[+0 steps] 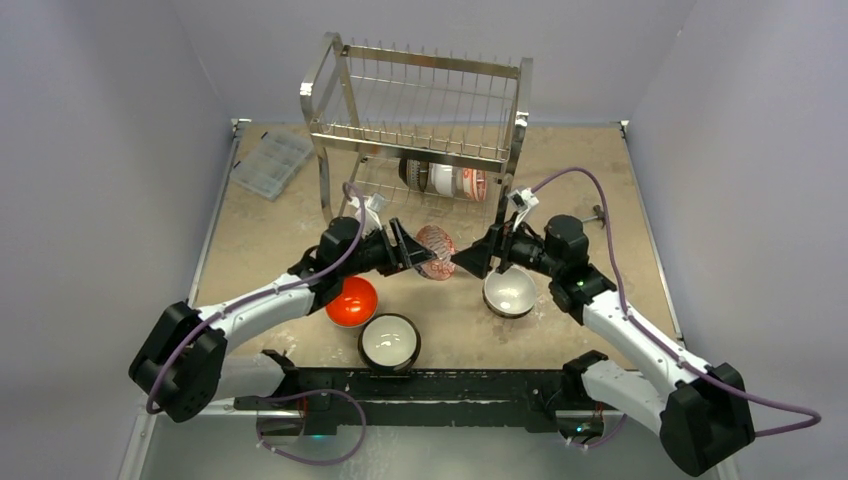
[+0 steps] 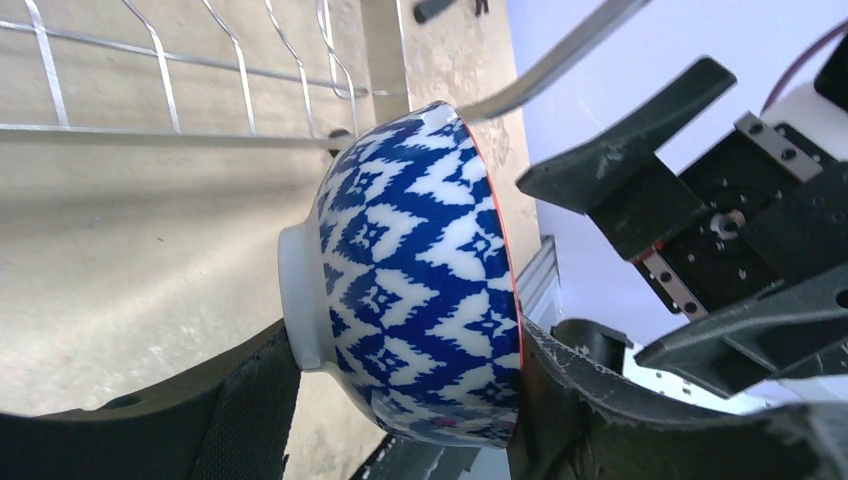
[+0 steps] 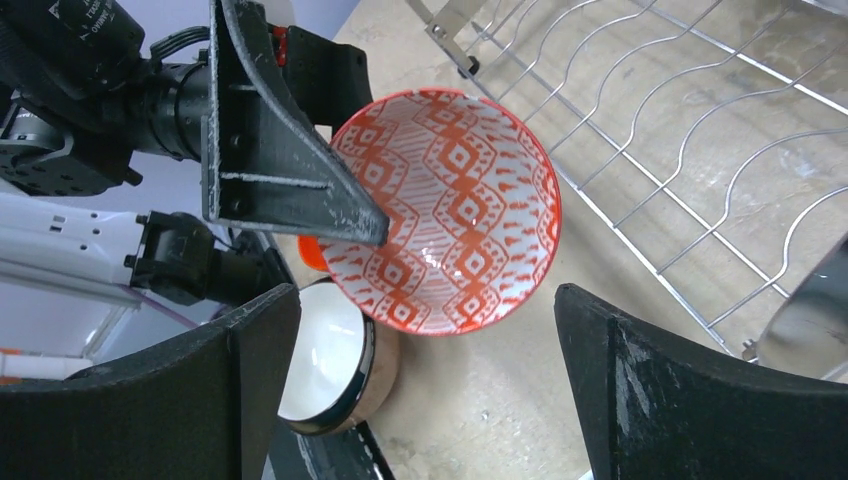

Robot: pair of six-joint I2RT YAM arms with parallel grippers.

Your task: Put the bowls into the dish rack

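Observation:
A bowl with blue-white outside (image 2: 415, 260) and red pattern inside (image 3: 460, 230) is held on its side by my left gripper (image 1: 418, 255) in front of the dish rack (image 1: 420, 145). My right gripper (image 1: 472, 255) is open beside it, empty. Several bowls (image 1: 443, 180) stand in the rack's lower tier. An orange bowl (image 1: 352, 298), a dark-rimmed bowl (image 1: 388, 340) and a white bowl (image 1: 508, 292) sit on the table.
A clear plastic box (image 1: 270, 165) lies at the back left, a small dark tool (image 1: 598, 215) at the right. The rack's front lower wires show free room.

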